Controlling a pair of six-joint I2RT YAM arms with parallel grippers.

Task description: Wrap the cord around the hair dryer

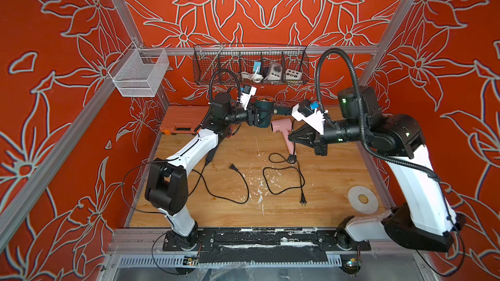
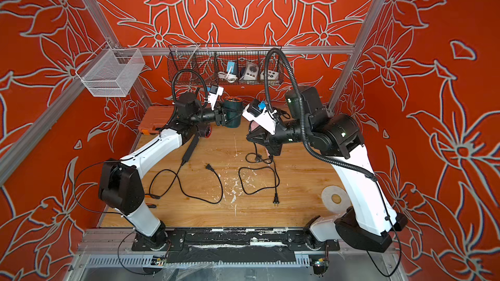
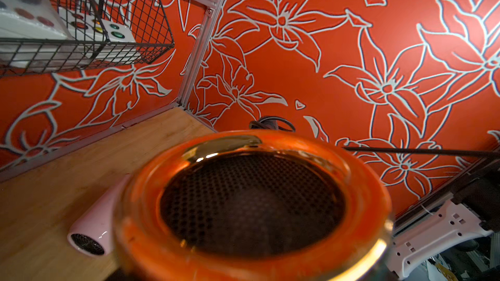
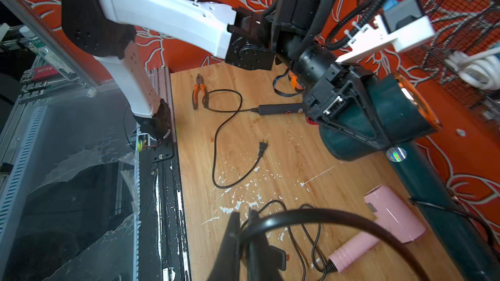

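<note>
A dark teal hair dryer with orange rim hangs in my left gripper, which is shut on its barrel. Its handle points rightward, a black cord along it. My right gripper is shut, with the cord crossing at its fingertips in an arc in the right wrist view; whether it is held is unclear. In the top left view that gripper is above the pink hair dryer.
A grey-red dryer, pliers, an orange case and loose cords lie on the table. A white disc is at the front right; wire baskets hang at the back.
</note>
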